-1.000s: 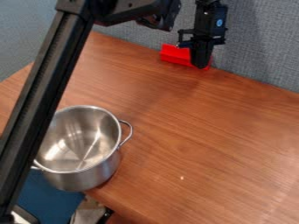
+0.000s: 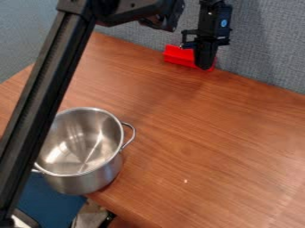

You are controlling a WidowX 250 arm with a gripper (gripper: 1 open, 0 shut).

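Note:
My black gripper (image 2: 204, 61) points down at the back of the wooden table, against the grey wall. A red block-like object (image 2: 179, 54) lies at the table's back edge, behind and left of the gripper's fingertips, partly hidden by them. The gripper looks shut; whether anything is between its fingers cannot be made out.
A steel pot (image 2: 86, 169) with handles sits at the lower left, partly behind the black arm, beside a blue surface (image 2: 48, 207). The middle and right of the wooden table (image 2: 215, 151) are clear. The grey wall (image 2: 268, 53) borders the back.

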